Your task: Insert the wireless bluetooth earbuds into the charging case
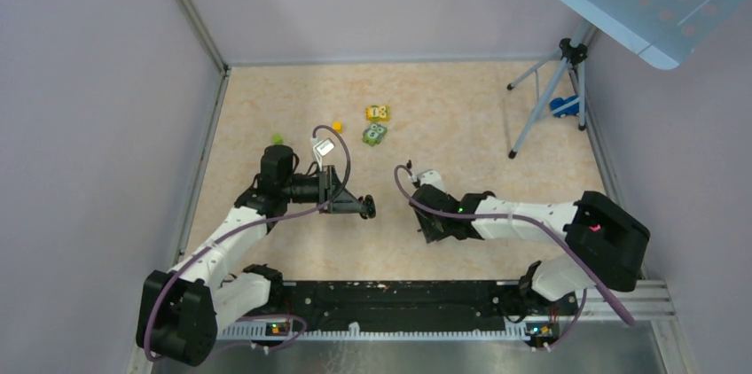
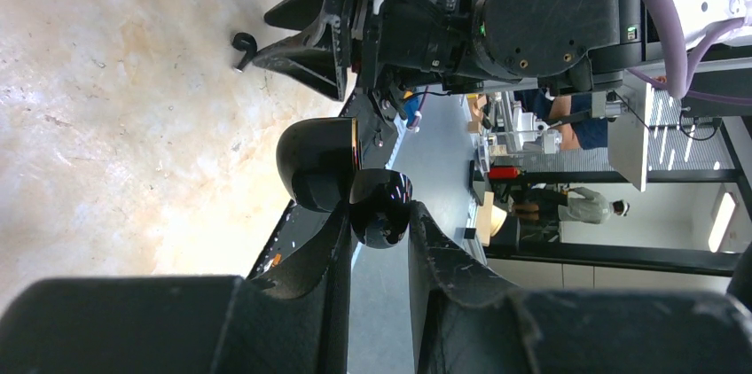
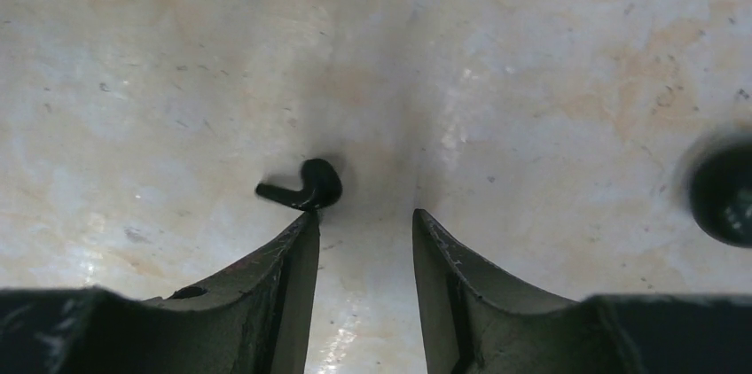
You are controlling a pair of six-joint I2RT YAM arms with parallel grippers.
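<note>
My left gripper (image 1: 360, 206) is shut on the black charging case (image 2: 379, 207), which shows glossy with its lid (image 2: 312, 161) raised, in the left wrist view. My right gripper hangs low over the table, fingers apart with nothing between them. A small black earbud lies on the table just beyond its left finger; the left wrist view also shows this earbud (image 2: 244, 48) beside the right gripper's fingers.
Small toys, yellow (image 1: 378, 113) and green (image 1: 374, 133), lie at the back middle. A tripod (image 1: 550, 95) stands at the back right. The table between the arms is mostly clear.
</note>
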